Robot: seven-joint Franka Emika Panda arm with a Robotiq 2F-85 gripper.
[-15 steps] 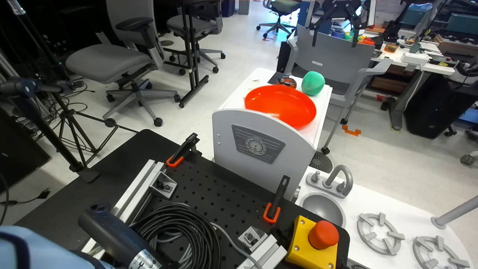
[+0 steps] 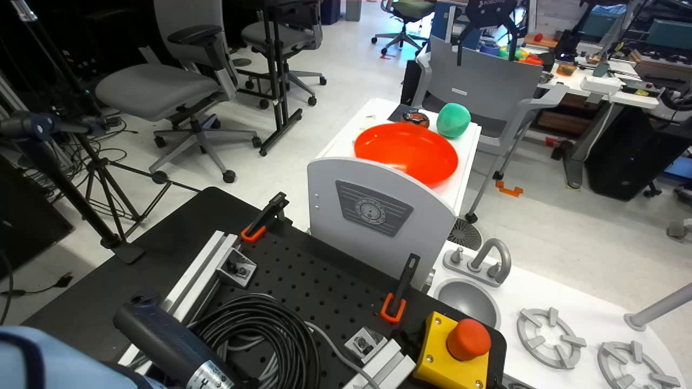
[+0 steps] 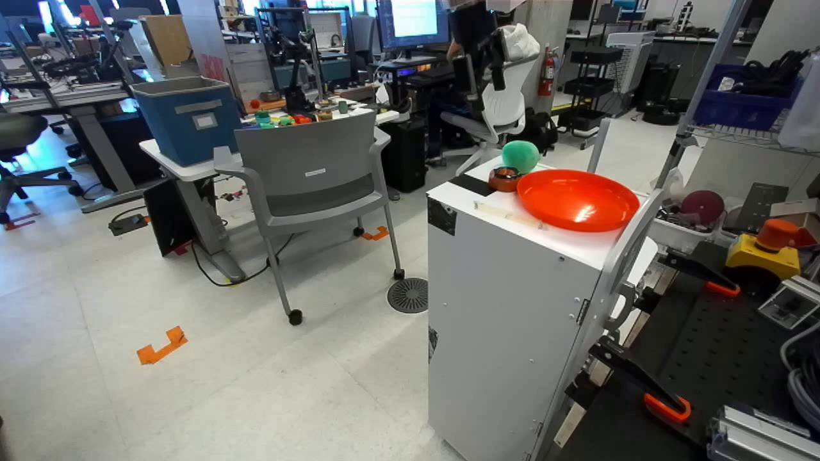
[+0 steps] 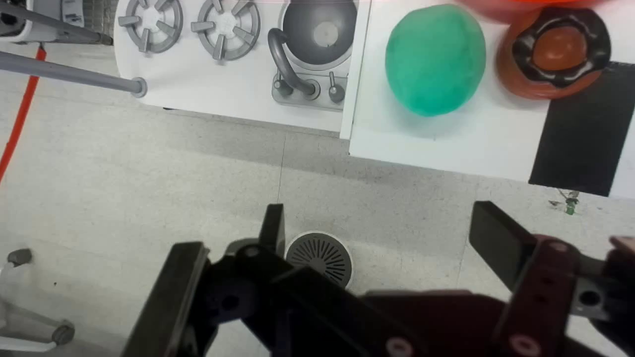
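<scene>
My gripper is open, its two dark fingers wide apart and only floor visible between them. From exterior view 1 the gripper (image 2: 486, 57) hangs at the top, above and behind the white cabinet. On the cabinet top are a round green object (image 4: 436, 59), an orange-brown, squash-like object with a dark ring (image 4: 556, 53), and a large orange-red plate (image 2: 405, 152). The plate (image 3: 576, 200) shows fully in exterior view 2, with the green object (image 3: 521, 156) beyond its rim. In the wrist view the gripper is apart from all of these, over the floor past the cabinet edge.
A toy sink (image 2: 468, 301) and burners (image 2: 551, 338) adjoin the cabinet. A grey upright panel (image 2: 383, 201) borders the cabinet top. The grey chair (image 3: 311, 165) stands behind the cabinet. Clamps and a yellow emergency-stop box (image 2: 454, 353) sit on the black table.
In exterior view 1 the gripper has shifted and turned slightly, its fingers looking a little closer together from that side. The plate and the objects beside it have not moved.
</scene>
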